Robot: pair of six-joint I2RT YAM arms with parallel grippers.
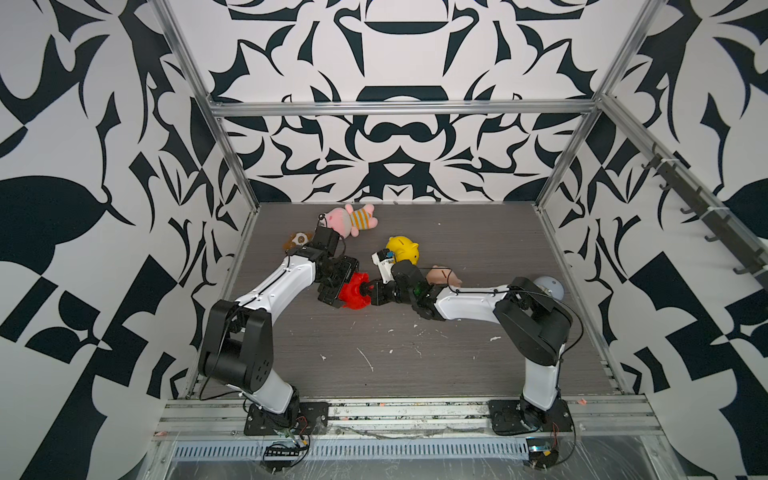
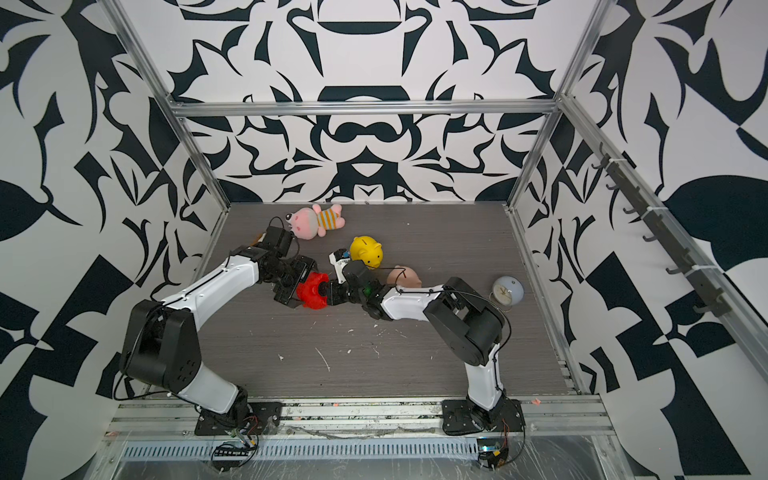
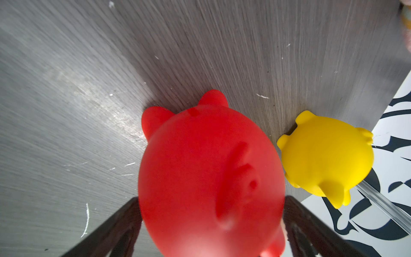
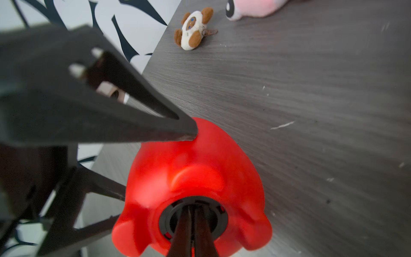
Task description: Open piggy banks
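Observation:
A red piggy bank (image 1: 352,292) is between my two grippers. My open left gripper has its fingers on either side of the red body. In the right wrist view its underside faces my right gripper, whose shut fingertips sit at the round black-rimmed opening, partly hiding it. A yellow piggy bank (image 2: 366,250) lies behind, to the right of the red one.
A pink striped plush (image 2: 314,221) and a brown-white plush (image 4: 191,30) lie at the back left. A pinkish object (image 2: 405,276) is partly behind my right arm. A pale round object (image 2: 507,290) sits at the right. The front of the table is mostly clear.

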